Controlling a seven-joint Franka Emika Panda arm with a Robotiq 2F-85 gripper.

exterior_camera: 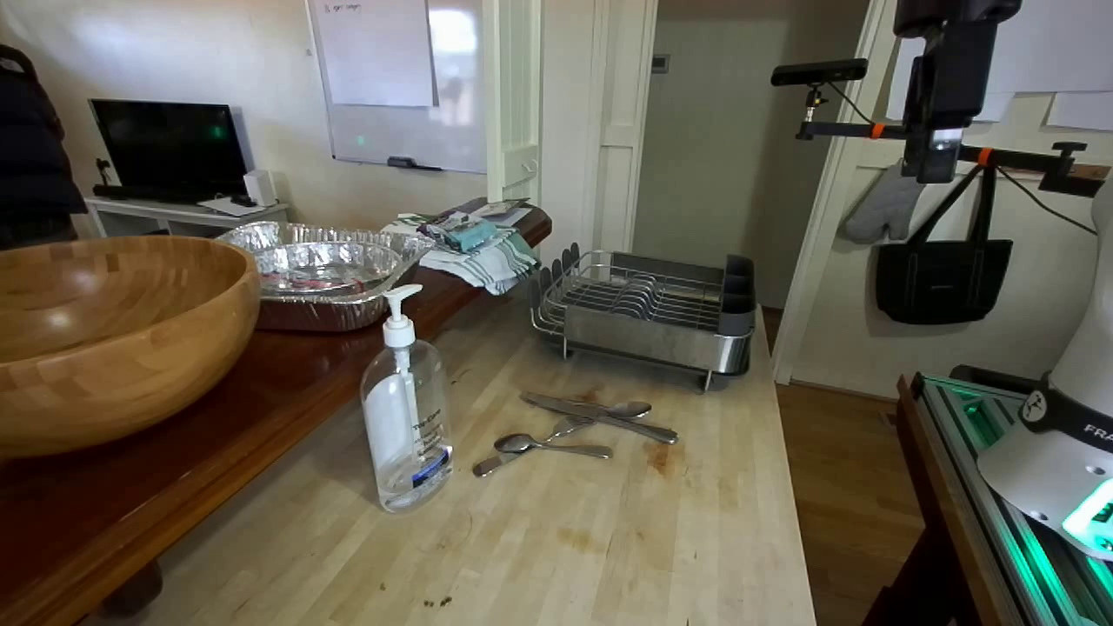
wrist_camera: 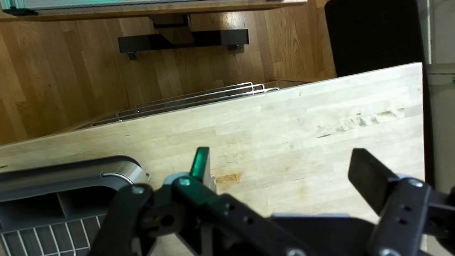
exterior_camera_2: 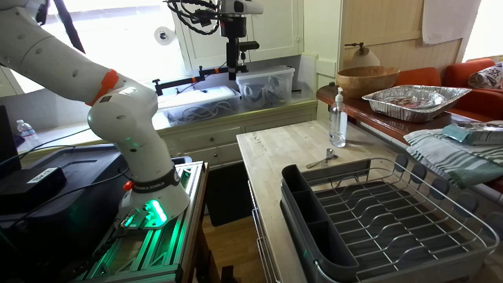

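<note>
High above the counter, my gripper is open, its two fingers far apart with only bare wood seen between them. From the side the gripper (exterior_camera: 931, 156) hangs pointing down, well clear of everything on the counter. Several pieces of cutlery lie loosely crossed in mid-counter, among them a knife (exterior_camera: 616, 418) and a spoon (exterior_camera: 553, 448). Behind them stands a dish rack (exterior_camera: 642, 332) with wire slots and dark cutlery cups (exterior_camera_2: 313, 214) along one side. In the wrist view, fingers and gripper body hide most of the cutlery.
A clear pump bottle (exterior_camera: 409, 422) stands upright near the cutlery. Along the adjoining dark table are a wooden bowl (exterior_camera: 125, 334), foil trays (exterior_camera: 323, 266) and a striped towel (exterior_camera: 501, 263). The counter's near stretch is bare; a floor gap separates it from the arm's base.
</note>
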